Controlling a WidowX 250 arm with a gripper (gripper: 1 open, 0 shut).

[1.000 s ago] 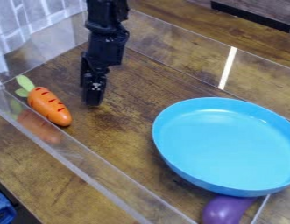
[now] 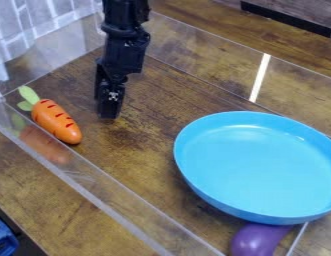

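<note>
My gripper (image 2: 109, 100) hangs low over the wooden table at the upper middle, dark and small; whether its fingers are open or shut is hard to tell. An orange toy carrot (image 2: 54, 121) with a green top lies at the left, below and left of the gripper. A large blue plate (image 2: 255, 170) fills the lower right. A purple toy eggplant (image 2: 256, 238) lies at the bottom right, partly cut off by the frame.
Clear plastic walls border the wooden work area (image 2: 148, 190) at the left and bottom. A blue object (image 2: 2, 238) shows at the lower left corner. The middle of the table is bare.
The gripper has shifted very slightly; the carrot, plate and eggplant are where they were.
</note>
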